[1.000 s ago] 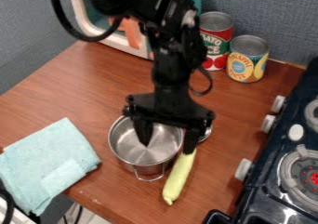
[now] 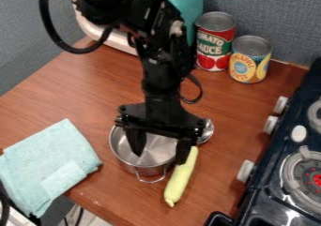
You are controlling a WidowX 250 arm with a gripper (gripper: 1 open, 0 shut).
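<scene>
My black gripper [image 2: 163, 136] hangs low over a steel pot [image 2: 145, 162], its fingers reaching into or just over the pot's rim. A pale yellow, long item [image 2: 178, 180], perhaps a toy corn or banana, lies on the wooden table at the pot's right, close under the right finger. The fingers stand apart; whether anything is between them is hard to make out. A round metal piece shows behind the gripper at the right.
A light blue cloth [image 2: 48, 164] lies at the left. Two cans [image 2: 215, 44] [image 2: 249, 63] stand at the back. A black stove [image 2: 291, 173] fills the right side. The table [image 2: 69, 103] is clear at the middle left.
The gripper has shifted slightly from about a second ago, settling a little lower over the pot. The pot and other objects look unmoved.
</scene>
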